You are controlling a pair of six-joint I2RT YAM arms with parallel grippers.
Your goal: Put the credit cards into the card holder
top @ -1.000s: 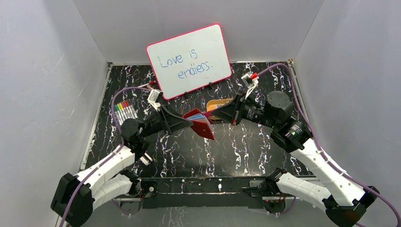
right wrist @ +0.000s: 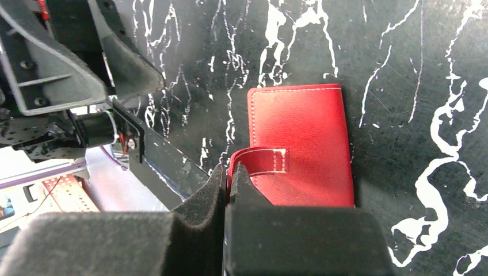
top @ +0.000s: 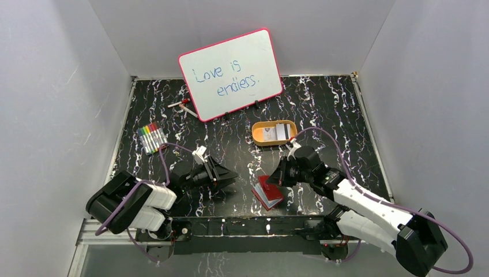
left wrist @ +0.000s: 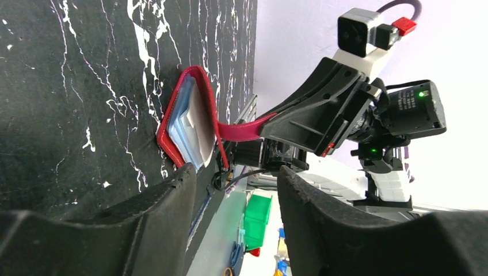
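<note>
The red card holder (top: 271,187) is low over the front middle of the table, partly unfolded, with clear sleeves (left wrist: 184,123) showing inside. My right gripper is shut on the holder's red strap, and the red cover lies flat below it in the right wrist view. To the left of the holder, my left gripper (top: 235,178) stands apart from it, its fingers (left wrist: 164,215) spread with nothing between them. Cards (top: 277,133) lie in the orange tray (top: 258,140) behind the right gripper.
Coloured markers (top: 151,138) lie at the left of the table. A whiteboard (top: 230,75) with writing leans at the back, with pens (top: 179,103) beside it. Dark marble between the left arm and the tray is clear.
Both arms have come down toward the table's front. The left gripper has let go of the holder and opened. The holder has moved forward and right, still held by its strap.
</note>
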